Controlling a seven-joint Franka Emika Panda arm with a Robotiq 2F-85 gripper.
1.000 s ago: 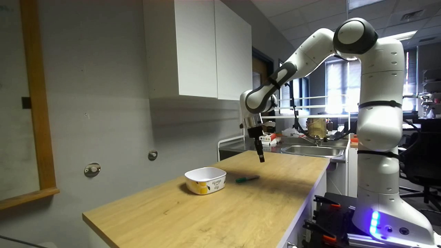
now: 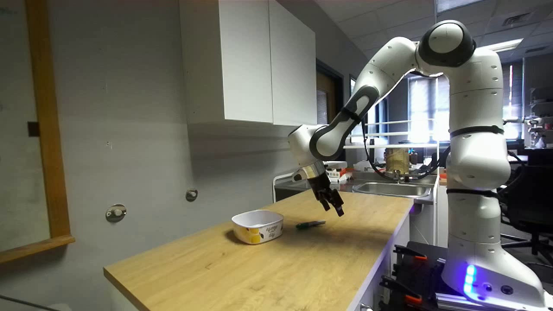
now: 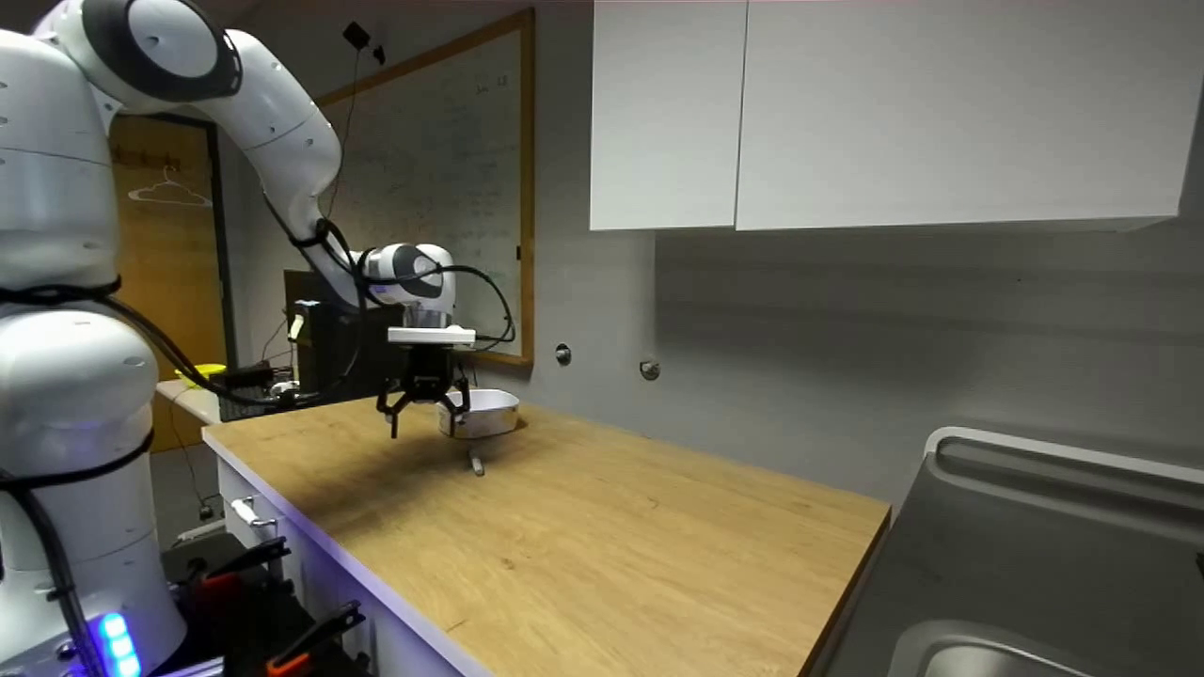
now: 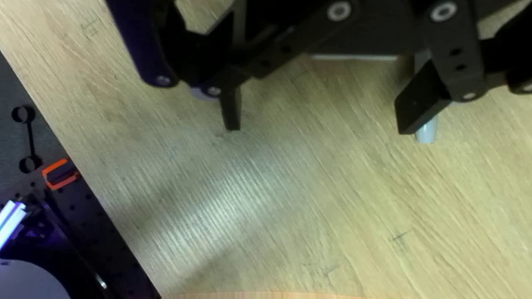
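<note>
A marker with a green cap (image 2: 306, 225) lies on the wooden counter, just right of a white bowl (image 2: 257, 220) with a yellow pattern. My gripper (image 2: 332, 208) hangs above the counter, tilted, its fingers apart and nothing between them. In exterior view 2 the gripper (image 3: 425, 429) stands in front of the bowl (image 3: 493, 414), and the marker's pale end (image 3: 476, 463) shows below it. The wrist view has the marker's light grey end (image 4: 427, 130) poking out from behind the right finger (image 4: 424, 102); the rest of it is hidden there.
White cabinets (image 2: 295, 62) hang on the wall over the counter (image 2: 269, 274). A sink (image 2: 392, 188) lies beyond its far end. Wide stretches of the counter are bare. Black clamps (image 3: 322, 632) sit beside the arm's base.
My gripper has come lower and turned, so both fingers now show in exterior view 1. The wrist has tilted and shifted left. Marker and bowl have not moved.
</note>
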